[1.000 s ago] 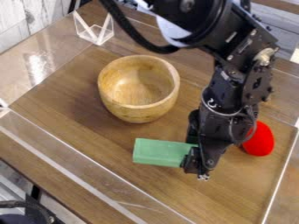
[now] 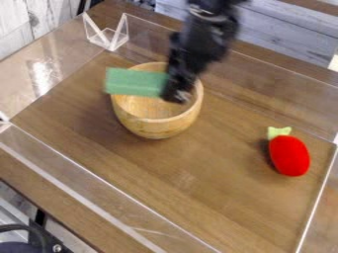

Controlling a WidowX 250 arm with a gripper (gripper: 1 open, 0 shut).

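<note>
My black gripper [image 2: 173, 87], blurred with motion, is over the wooden bowl [image 2: 157, 120], shut on a green block [image 2: 133, 84]. The block hangs over the bowl's left rear part. Whether it touches the bowl cannot be told.
A red strawberry-like object [image 2: 290, 155] with a pale green top lies at the right of the wooden table [image 2: 158, 188]. A clear plastic piece [image 2: 107, 33] stands at the back left. The front and middle of the table are clear.
My gripper has carried the green block from the front middle of the table up and back to over the bowl. The red object's green top now shows.
</note>
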